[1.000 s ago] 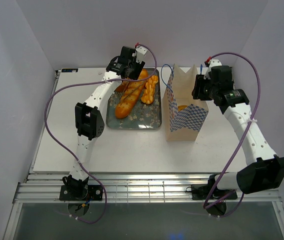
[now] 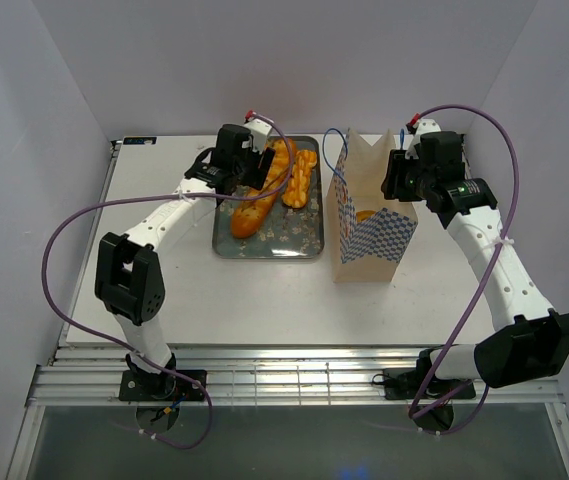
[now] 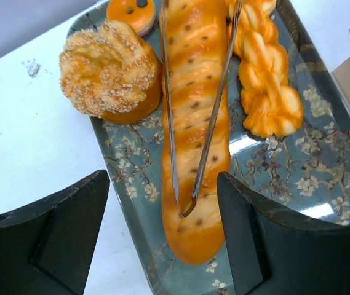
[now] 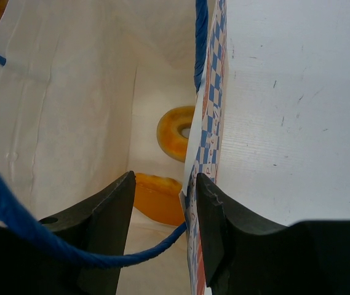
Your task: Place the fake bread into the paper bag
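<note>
The paper bag (image 2: 369, 270), checkered in blue with blue rope handles, stands open right of centre. Inside it are a ring-shaped bread (image 4: 167, 136) and another orange piece (image 4: 159, 206). A long loaf (image 3: 194, 141) lies on the tray with metal tongs (image 3: 170, 123) on top of it. Beside it are a seeded round bread (image 3: 110, 70), a braided bread (image 3: 270, 92) and part of a doughnut (image 3: 131, 13). Above the loaf my left gripper hangs open and empty. My right gripper straddles the bag's right wall, its fingers still apart.
A dark, flower-patterned tray (image 2: 294, 245) carries the breads, close to the bag's left side. White table (image 2: 204, 300) lies bare in front and at the left. One rope handle (image 4: 131, 258) crosses in front of my right fingers.
My left arm has swung left, its gripper shifting left and a little nearer over the tray. The right arm and the bag look unmoved.
</note>
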